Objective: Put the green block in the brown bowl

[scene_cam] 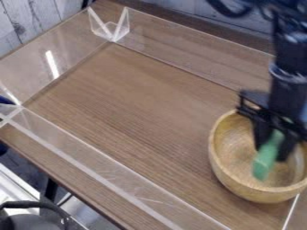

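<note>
The brown bowl (pixel 221 154) stands on the tray floor at the lower right. Over its opening hangs the green block (pixel 267 154), tilted and somewhat blurred. My black gripper (pixel 268 135) comes down from the upper right and is shut on the block's top end. Whether the block's lower end touches the bowl's inside cannot be told from this angle. The arm hides part of the bowl's far rim.
The wooden floor (pixel 132 108) left of the bowl is bare. Clear low walls (pixel 102 166) edge the tray, and a clear bracket (pixel 110 25) stands at the far left corner. Dark cables lie outside at lower left.
</note>
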